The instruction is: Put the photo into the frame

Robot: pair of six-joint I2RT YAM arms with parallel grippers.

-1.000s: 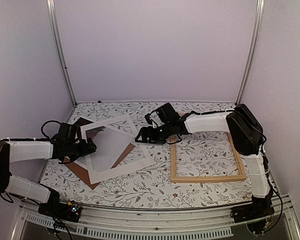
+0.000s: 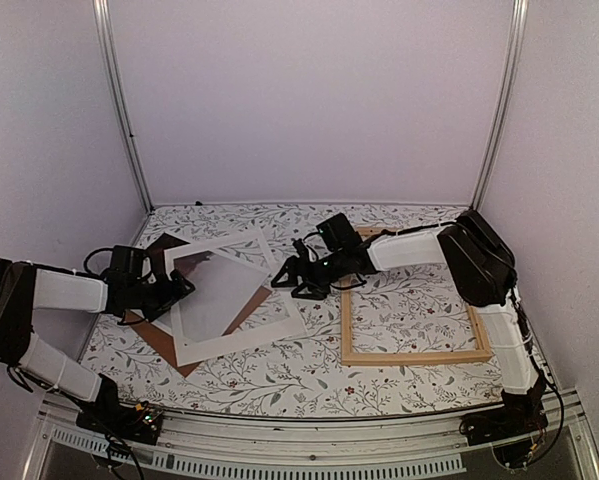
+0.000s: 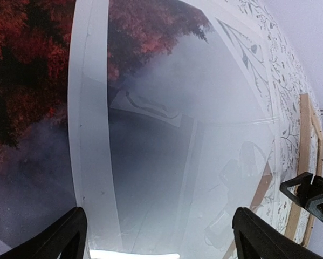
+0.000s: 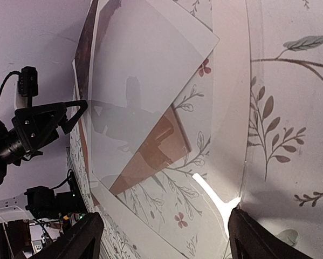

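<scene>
The photo [image 3: 32,54], with red trees and grey mist, lies at the left, partly beneath a clear sheet with a white border [image 2: 241,345]. A brown board [image 2: 161,346] shows under both. To the right is the empty wooden frame [image 2: 414,358]. Over the left side of the sheet, my left gripper [image 2: 169,292] stands open, its fingers [image 3: 67,234] wide apart. At the sheet's right border is my right gripper [image 2: 297,283], its fingers [image 4: 253,237] apart; the border's edge runs close to one finger, and contact there is unclear.
A flowered cloth [image 2: 304,385] covers the table, bare along the front and inside the wooden frame. The right forearm [image 2: 409,250] passes above the frame's far left corner. Walls stand close on both sides.
My left gripper has shifted slightly right over the sheet. The right gripper has moved slightly right and its fingers look farther apart. The sheet has barely moved.
</scene>
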